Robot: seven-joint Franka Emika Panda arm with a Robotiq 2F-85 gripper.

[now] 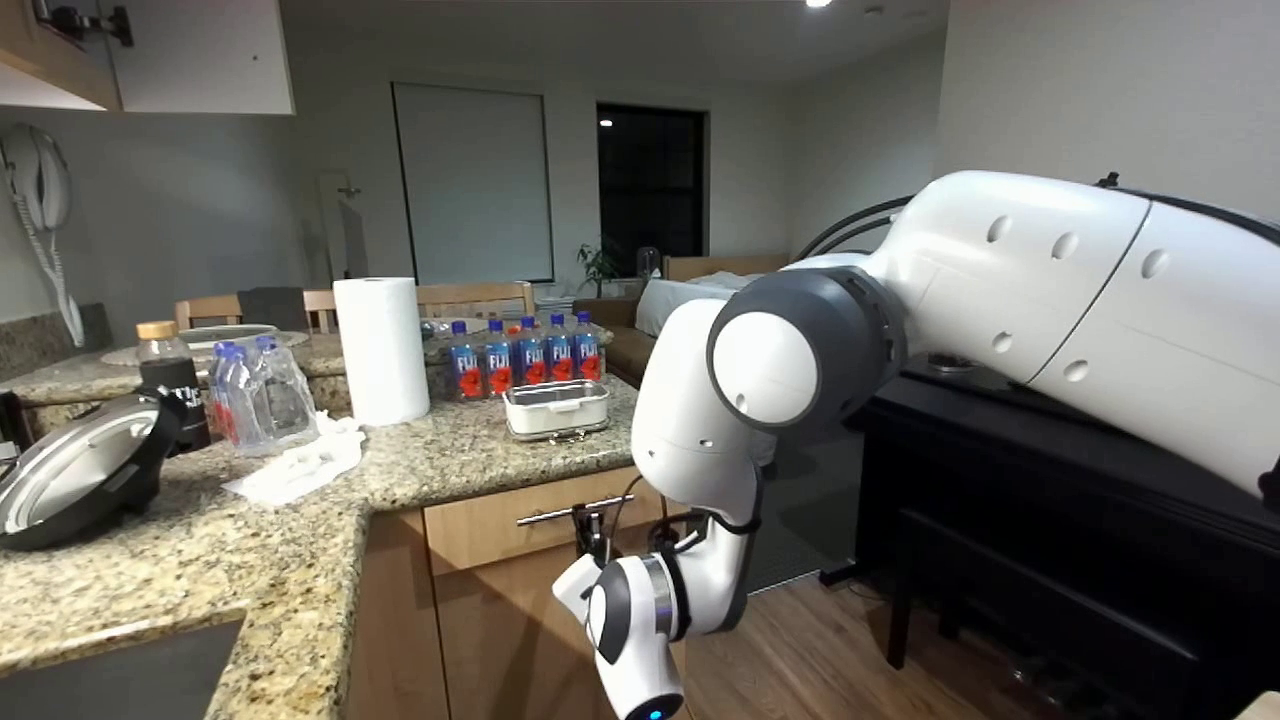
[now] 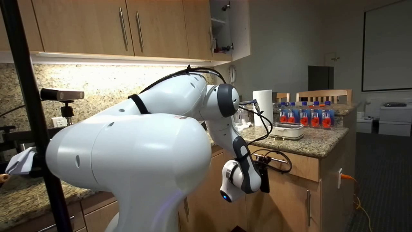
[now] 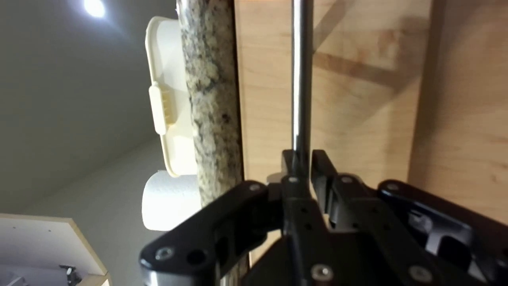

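A metal bar handle (image 3: pixel 302 90) runs across the wooden drawer front (image 1: pixel 474 535) under the counter's edge. In the wrist view my gripper is shut on this handle, one dark finger (image 3: pixel 324 164) on either side of the bar. The exterior views show the gripper (image 1: pixel 588 518) at about the middle of the handle, with the hand and wrist hanging lower. The drawer front stands slightly out from the cabinet. Part of the grip is hidden by cables and the arm in exterior view 2.
Above the drawer, a white lunch box (image 1: pixel 555 410) stands on the granite counter (image 1: pixel 444 462). Several water bottles (image 1: pixel 529 358) and a paper towel roll (image 1: pixel 381 350) are behind it. A lower cabinet door (image 2: pixel 284 197) lies below; open floor (image 1: pixel 762 654) extends to the right.
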